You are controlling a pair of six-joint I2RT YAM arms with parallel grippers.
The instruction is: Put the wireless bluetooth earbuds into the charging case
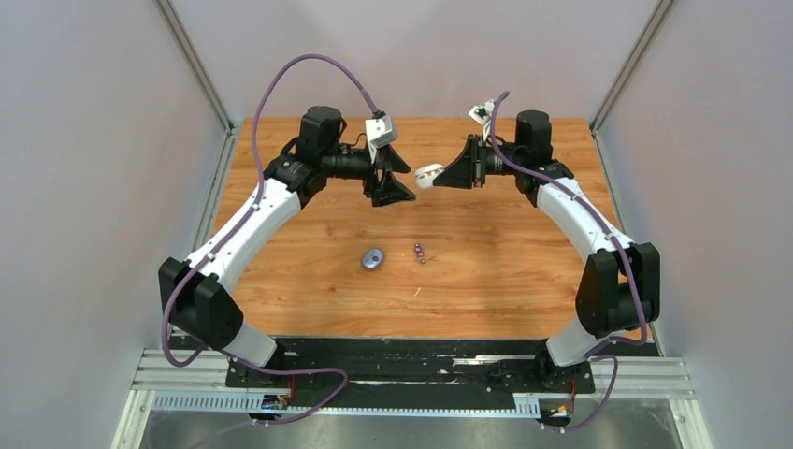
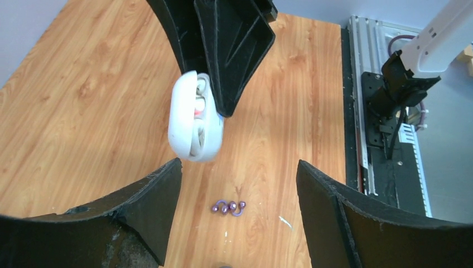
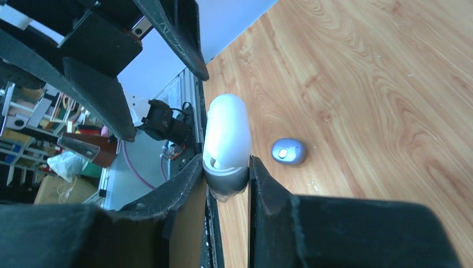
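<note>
A white rounded case (image 2: 180,120) is clamped at one end by my right gripper (image 1: 439,181), which is shut on it above the table. The left wrist view looks into a long slot in the case, with pale recesses and a pinkish spot inside. My left gripper (image 1: 411,183) stands open, facing the case across a small gap, with nothing between its fingers. Below, two small purple earbuds (image 2: 228,207), curved with round ends, lie close together on the wooden table (image 1: 309,290). In the right wrist view the case shows its smooth white side, with a greyish end at the fingertips (image 3: 259,173).
A purple-grey oval object (image 1: 372,259) with a small round mark lies left of the earbuds. A thin white scrap (image 1: 417,292) is near the front. The rest of the tabletop is bare.
</note>
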